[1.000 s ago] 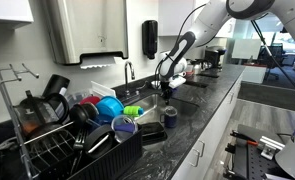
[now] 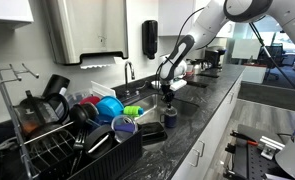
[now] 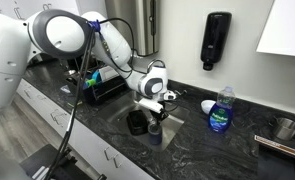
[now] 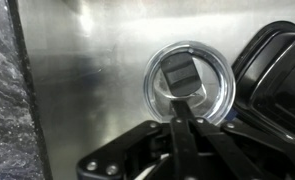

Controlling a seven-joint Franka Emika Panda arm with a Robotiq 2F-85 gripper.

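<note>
A dark tumbler [image 3: 154,132] stands upright in the sink, as seen in exterior view 2. From above, the wrist view shows its round clear lid [image 4: 221,80] with a black slider tab [image 4: 181,74]. My gripper is shut over the near part of this lid, with nothing visible between its fingers. In exterior view 2 the gripper [image 3: 155,112] points down just above the tumbler; whether the tips touch the lid is unclear. Exterior view 1 shows the gripper [image 2: 168,94] above the dark tumbler [image 2: 170,116].
A black container [image 4: 279,80] sits right beside the tumbler in the sink. Dark stone counter [image 4: 9,110] borders the sink. A blue soap bottle [image 3: 221,112] stands behind it. The dish rack [image 2: 47,150] holds several colourful cups.
The arm has shifted slightly downward in exterior view 1. The tumbler and the dishes have stayed put.
</note>
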